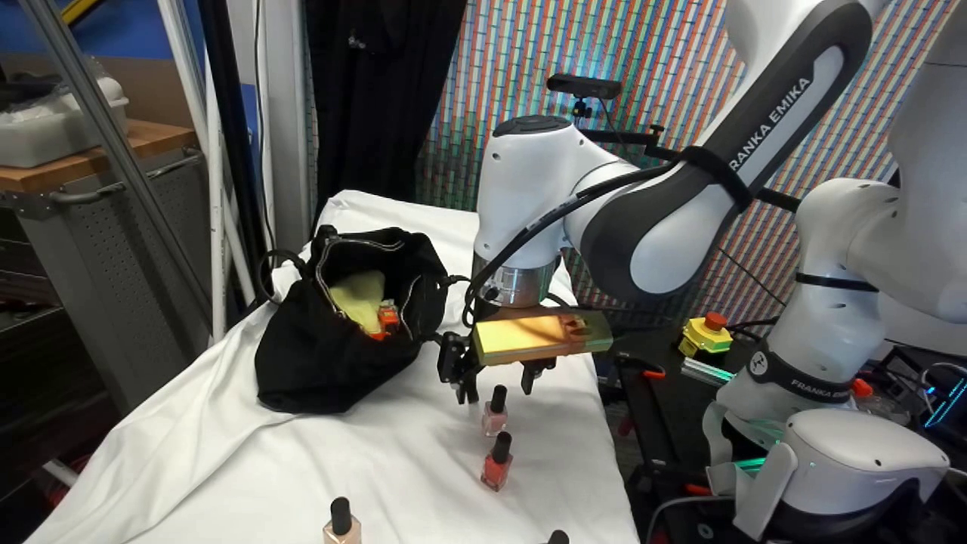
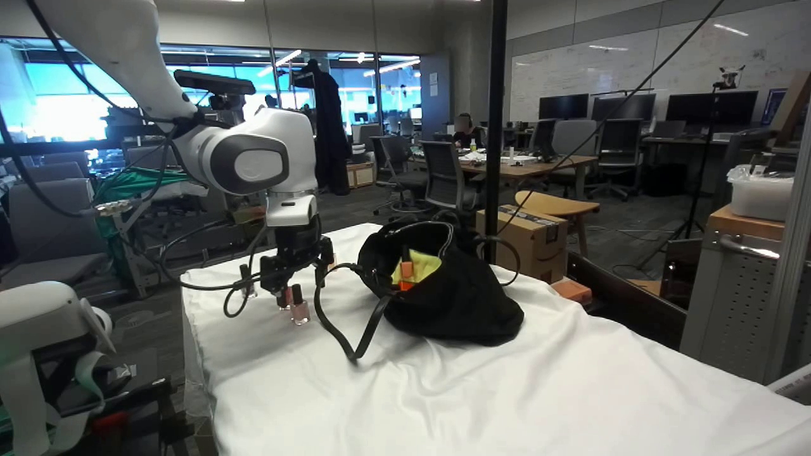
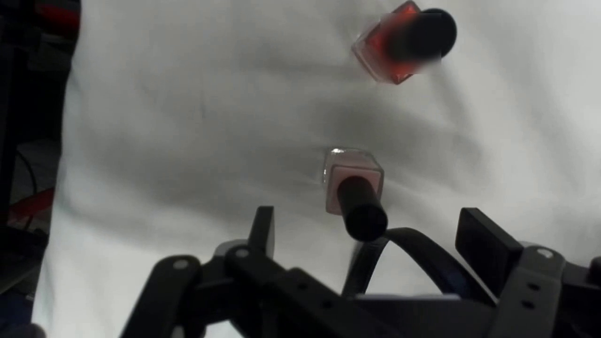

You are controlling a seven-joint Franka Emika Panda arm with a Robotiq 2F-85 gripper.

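Observation:
In the wrist view, a pink nail polish bottle (image 3: pixel 355 169) with a black cap stands upright on the white cloth, just ahead of the gap between my fingers. My gripper is open and holds nothing. From the first exterior view, the gripper (image 1: pixel 496 391) hangs just behind the pink bottle (image 1: pixel 494 421). A red bottle (image 1: pixel 496 468) stands close by, nearer the front. The black bag (image 1: pixel 317 353) lies open to the left, with something yellow (image 1: pixel 360 298) and an orange-red bottle (image 1: pixel 387 317) inside.
A pale peach bottle (image 1: pixel 341 530) and a black cap (image 1: pixel 558 538) show at the front edge of that view. The bag's strap (image 2: pixel 365 334) loops over the cloth near the gripper. Bare cloth (image 2: pixel 532 395) spreads beside the bag.

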